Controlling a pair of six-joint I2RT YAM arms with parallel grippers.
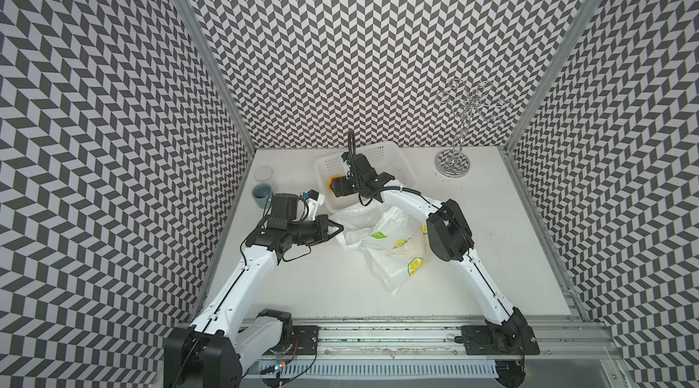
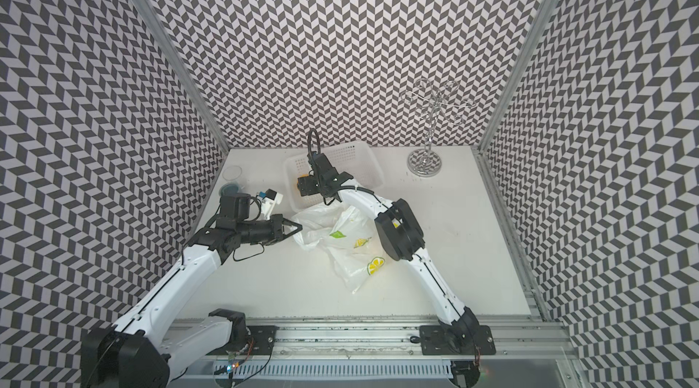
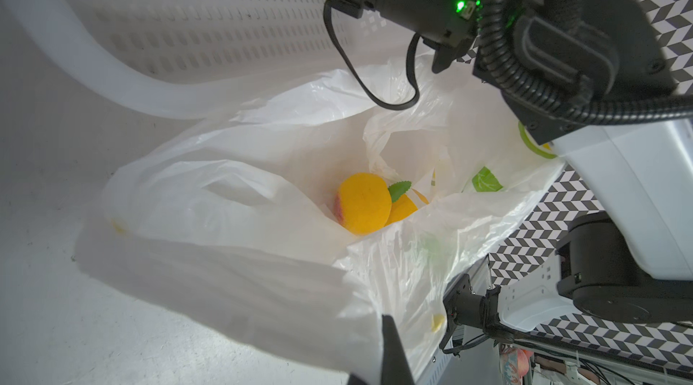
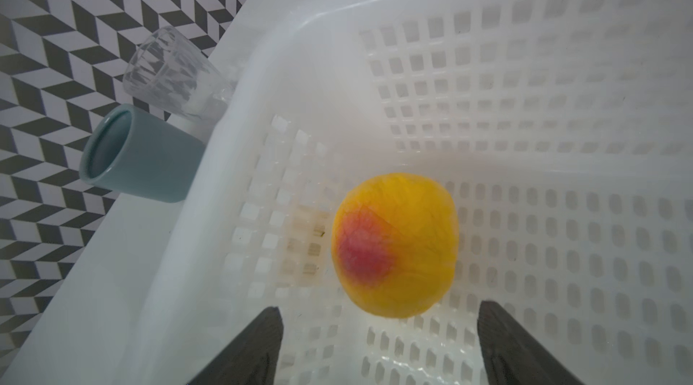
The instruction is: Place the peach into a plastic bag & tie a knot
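A yellow peach with a red blush (image 4: 395, 244) lies in the white basket, between the open fingers of my right gripper, a little beyond their tips. The plastic bag (image 1: 393, 249) lies open on the table in front of the basket; in the left wrist view another peach (image 3: 362, 203) with a leaf sits inside, with more orange fruit behind it. My left gripper (image 1: 335, 228) is shut at the bag's left edge, with thin plastic (image 3: 303, 291) rising to its fingertips.
The white basket (image 1: 393, 158) stands at the back. A blue cup (image 4: 144, 154) and a clear glass (image 4: 173, 70) stand left of it. A chrome rack (image 1: 452, 162) is at the back right. The table's front right is clear.
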